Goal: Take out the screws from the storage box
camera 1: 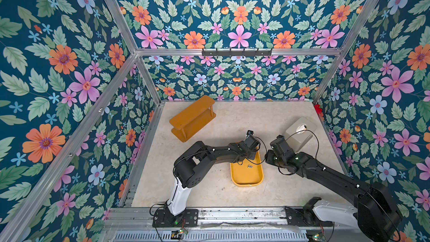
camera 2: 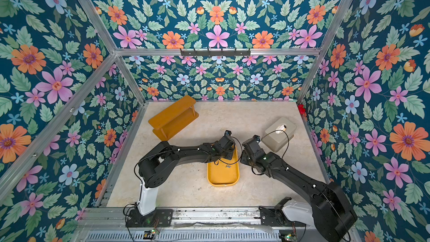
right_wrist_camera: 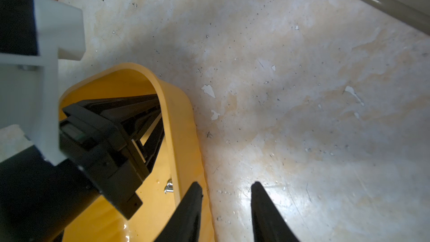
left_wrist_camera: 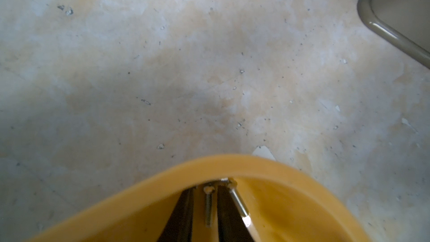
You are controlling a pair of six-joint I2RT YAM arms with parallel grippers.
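Note:
The yellow storage box (camera 1: pixel 247 180) stands near the table's middle, with small screws (camera 1: pixel 250 166) on its floor. My left gripper reaches down inside the box, close to its curved wall (left_wrist_camera: pixel 224 165). Its fingers stand a little apart, still open, with one upright-looking screw (left_wrist_camera: pixel 208 210) in the gap; a strip of yellow shows beside it. Another screw (left_wrist_camera: pixel 239 204) leans just outside the right finger. In the right wrist view a short screw (right_wrist_camera: pixel 168 186) lies by the box wall. My right gripper is open and empty, beside the box's right side.
A grey-beige container (camera 1: pixel 301 133) sits at the back right with a pale thing in it. An orange-brown wooden rack (camera 1: pixel 192 118) stands at the back left. Bare table (right_wrist_camera: pixel 291 130) lies right of the box. The two arms are close together.

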